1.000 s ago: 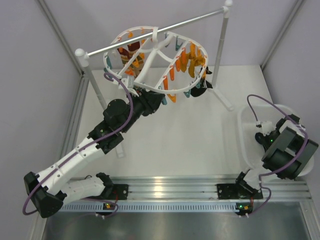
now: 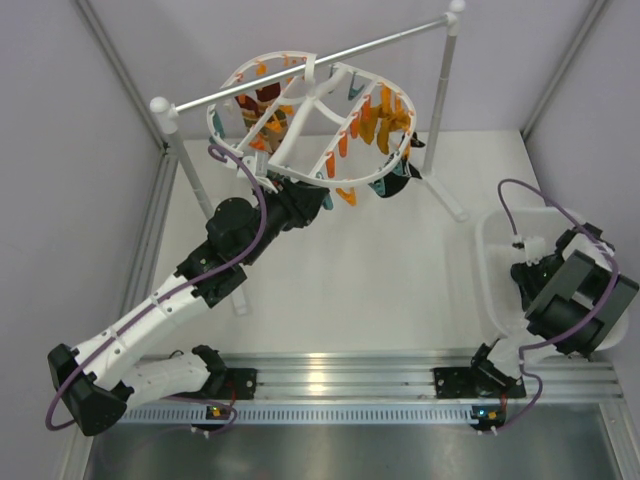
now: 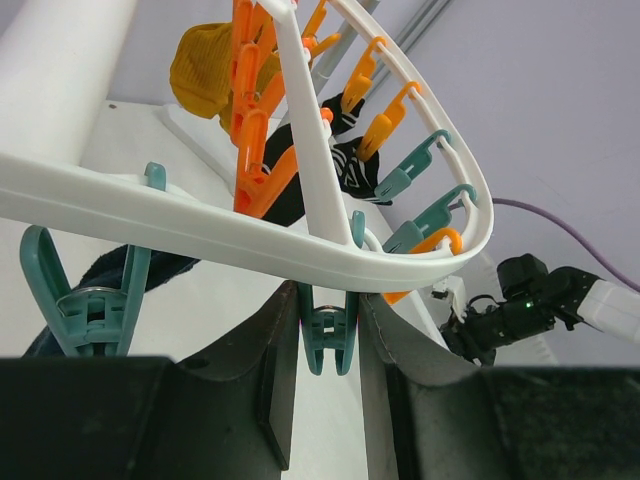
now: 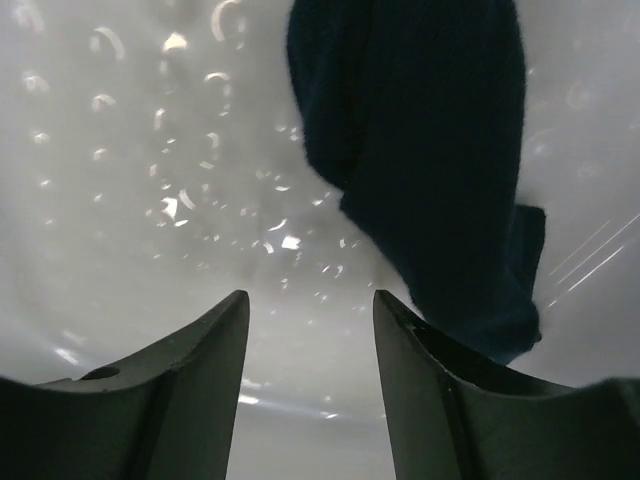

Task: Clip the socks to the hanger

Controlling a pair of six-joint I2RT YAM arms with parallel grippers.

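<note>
The white round hanger point(image 2: 300, 178) hangs from its rack with orange and teal clips. My left gripper is shut on a teal clip point(image 3: 318, 355) at the hanger's near rim; no sock is in that clip. Over the bin, my right gripper stands open with nothing between its fingers. A dark navy sock point(image 4: 440, 170) lies crumpled on the bin floor, ahead and to the right of those fingers, its top end cut off by the frame. Another dark sock point(image 3: 165, 268) shows beyond the hanger's rim, left of the held clip.
The white bin point(image 2: 485, 265) stands at the right, partly covered by the right arm. Mustard socks point(image 2: 385, 122) and a black one point(image 2: 396, 180) hang on the hanger's right side. The table point(image 2: 390, 280) between hanger and bin is clear.
My right arm has shifted slightly from where it was a second ago. The left gripper keeps its place on the clip.
</note>
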